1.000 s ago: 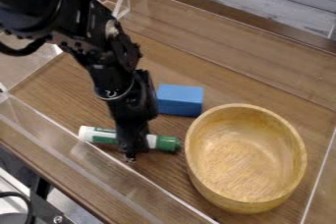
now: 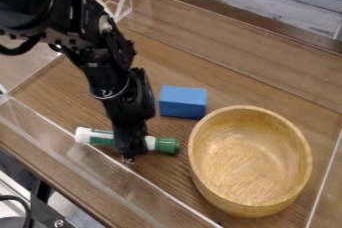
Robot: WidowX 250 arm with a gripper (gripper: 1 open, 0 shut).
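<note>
My black gripper [image 2: 130, 144] reaches down from the upper left onto a green-and-white tube [image 2: 163, 144] lying near the front of the wooden table. The fingertips are around the tube's middle, shut on it. The tube's white end points left, its green end right, close to a tan bowl [image 2: 250, 160].
A blue block [image 2: 183, 101] lies behind the tube, just above the bowl's left side. Clear plastic edges run along the front and left of the table. The back middle and right of the table are clear.
The gripper and tube have shifted very slightly; the bowl and blue block have not moved.
</note>
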